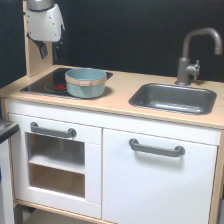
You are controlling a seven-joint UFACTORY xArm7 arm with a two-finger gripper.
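Note:
A teal pot (87, 84) with a light rim stands upright on the black cooktop (47, 84), at its right side. The white arm comes in at the top left, and its dark gripper (49, 48) hangs over the back left of the cooktop. It is above and to the left of the pot, clear of it. The gripper's fingers are small and dark against a dark background, so whether they are apart does not show. I see nothing held.
A steel sink (173, 97) with a grey faucet (187, 56) is set into the right of the wooden counter (122, 93). Below are a white open-fronted compartment (57, 162) and a closed white door (150, 178) with a grey handle. A dark object (6, 131) stands at the left edge.

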